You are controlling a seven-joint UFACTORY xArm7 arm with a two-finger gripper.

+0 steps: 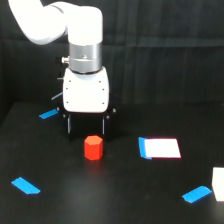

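Note:
A red block [93,148], seemingly six-sided, rests on the black tabletop a little left of the middle. Behind and above it hangs the white hand of my gripper [87,126], its two thin dark fingers wide apart. Nothing is held between them. In this view the block appears below the gap, nearer the right finger; the exact distance between them is hard to tell.
Right of the block lies a white rectangle [163,148] with blue and red edges. Blue strips [25,186] mark the table at front left, front right and back left. Another white piece [218,184] is cut by the right edge. Bare table surrounds the block.

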